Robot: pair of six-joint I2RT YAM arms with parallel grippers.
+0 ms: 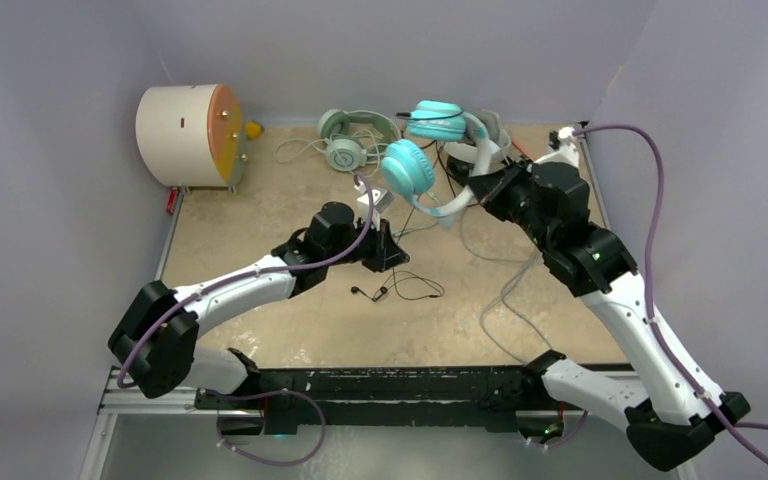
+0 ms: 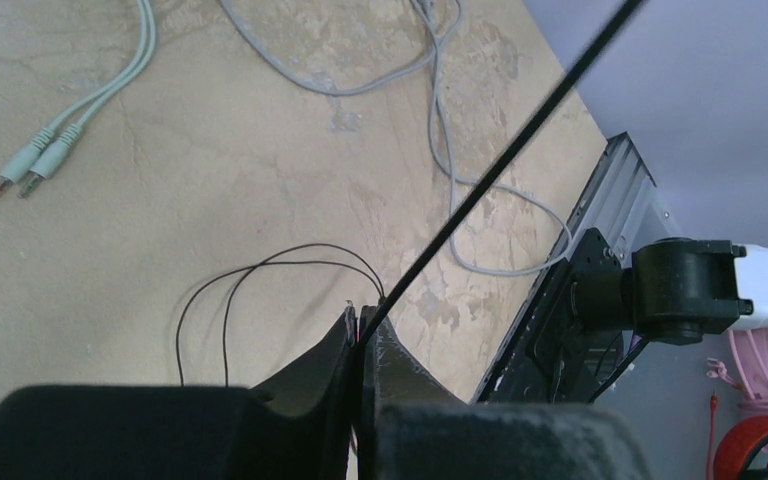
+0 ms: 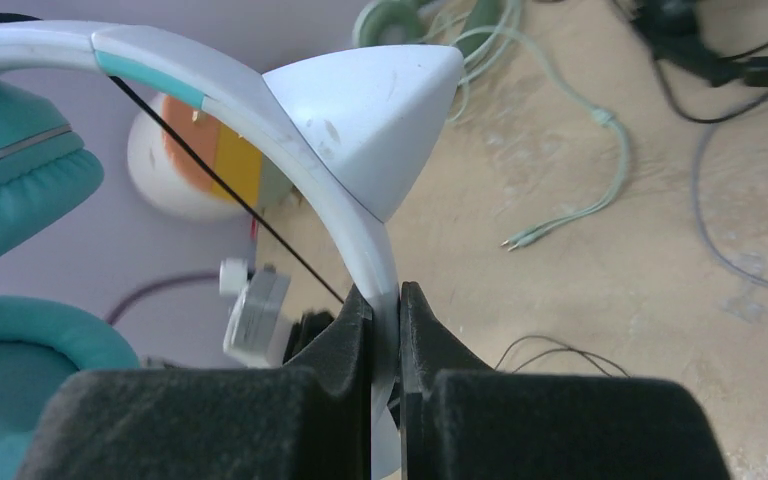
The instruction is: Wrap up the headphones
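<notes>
The turquoise headphones with a white headband (image 1: pixel 480 162) hang in the air at the back of the table. My right gripper (image 1: pixel 477 188) is shut on the headband, which passes between its fingers in the right wrist view. Over the middle of the table, the left gripper (image 1: pixel 401 262) points downward, its fingers shut on a thin black cable (image 2: pixel 500 165). From there the cable stretches taut up towards the headphones. Its slack end (image 1: pixel 420 288) lies in loose loops on the table below, with the earbuds-like tips (image 1: pixel 368 293) beside it.
Pale green headphones (image 1: pixel 345 152) and white-grey headphones (image 1: pixel 470 152) rest at the back edge. A grey cable (image 1: pixel 505 300) loops over the right half. The white drum with an orange face (image 1: pixel 185 135) stands back left. Bare tabletop shows at the front left.
</notes>
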